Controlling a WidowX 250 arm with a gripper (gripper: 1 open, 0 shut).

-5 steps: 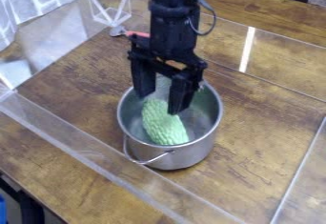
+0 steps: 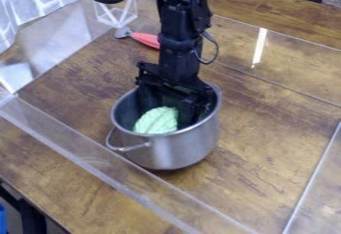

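Observation:
A steel pot with a wire handle stands on the wooden table in the middle of the view. Inside it lies a pale green, ridged object. The black gripper reaches down into the back of the pot, over and beside the green object. Its fingertips are mostly hidden, so whether it is open, shut or holding anything cannot be told.
A red object and a small white stand are behind the arm at upper left. Transparent panels edge the wooden table. The wood to the right of the pot is clear.
The gripper has descended into the pot. The pot has shifted slightly left, and the green object inside has shifted and is partly covered.

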